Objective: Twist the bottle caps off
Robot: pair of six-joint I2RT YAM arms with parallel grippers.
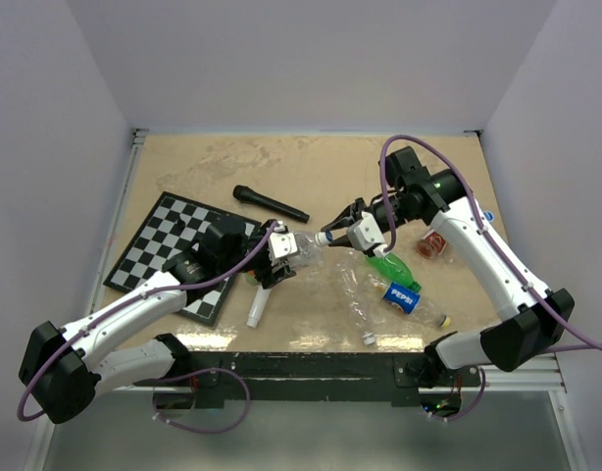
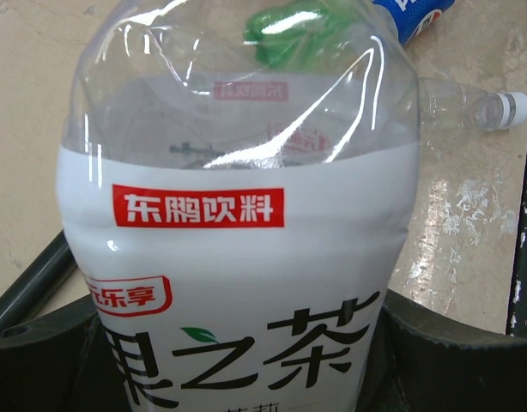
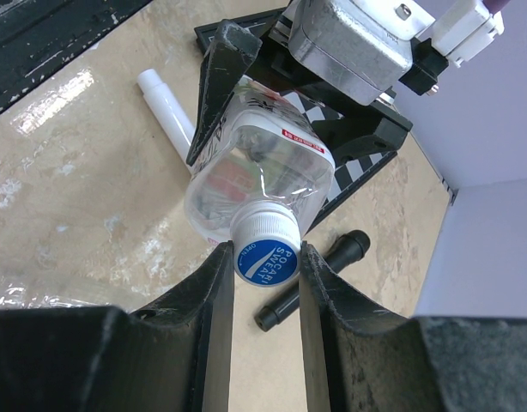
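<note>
A clear bottle with a white label (image 2: 238,197) is clasped by my left gripper (image 1: 277,257), which is shut on its labelled body. In the top view the bottle (image 1: 306,248) points right, toward my other arm. Its white cap with a blue top (image 3: 268,251) is still on the neck. My right gripper stands part open, one finger on each side of the cap. Whether its fingers (image 3: 210,330) touch the cap cannot be told.
Near the front right lie a clear bottle (image 1: 354,299), a Pepsi bottle (image 1: 403,298) and a green bottle (image 1: 393,268). A black microphone (image 1: 271,203) lies behind the held bottle, a checkered board (image 1: 149,250) to the left. The table's back middle is clear.
</note>
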